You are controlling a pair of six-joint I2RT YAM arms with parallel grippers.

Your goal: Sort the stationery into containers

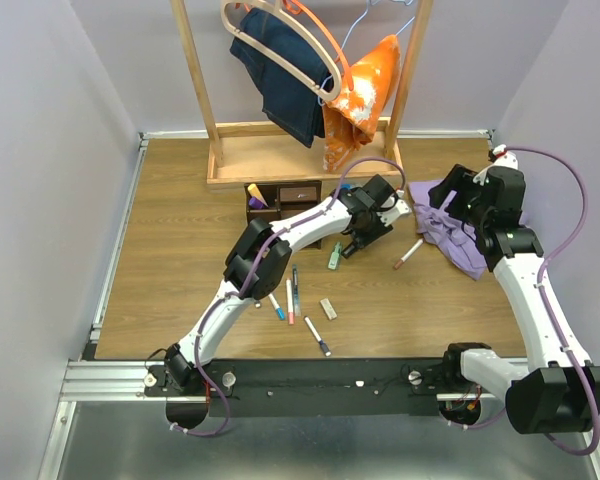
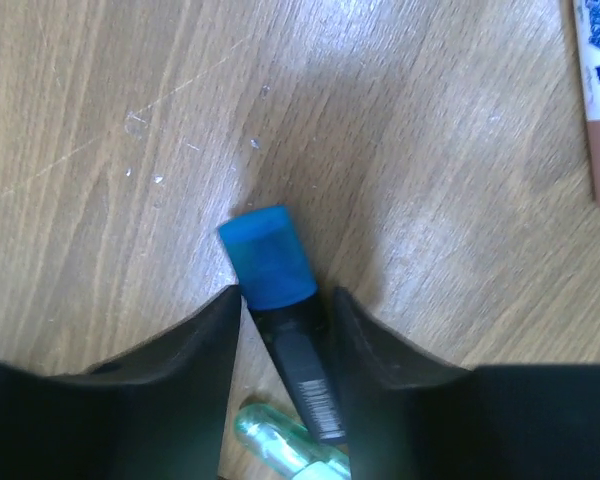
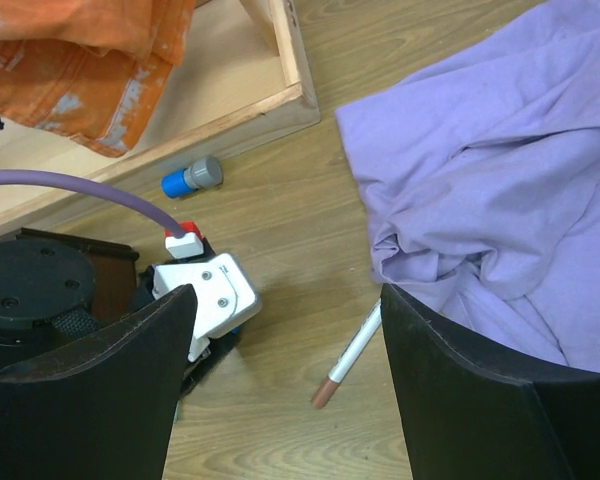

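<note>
My left gripper [image 1: 360, 240] is low over the table beside the dark organizer [image 1: 298, 193]. In the left wrist view its part-open fingers [image 2: 180, 400] straddle a dark marker with a blue cap [image 2: 270, 260]; contact is unclear. A green item [image 2: 285, 440] lies beside it. Pens lie loose nearer the front, including a white-and-blue one [image 1: 276, 306] and a white eraser-like block [image 1: 327, 308]. My right gripper [image 1: 450, 192] hangs open over the purple cloth [image 3: 480, 220]. A brown-tipped white marker [image 3: 350, 356] lies below it.
A wooden rack [image 1: 250, 156] with hanging dark and orange garments stands at the back. A blue-and-grey cylinder [image 3: 180, 183] lies before its base. The table's left side [image 1: 170, 250] is clear.
</note>
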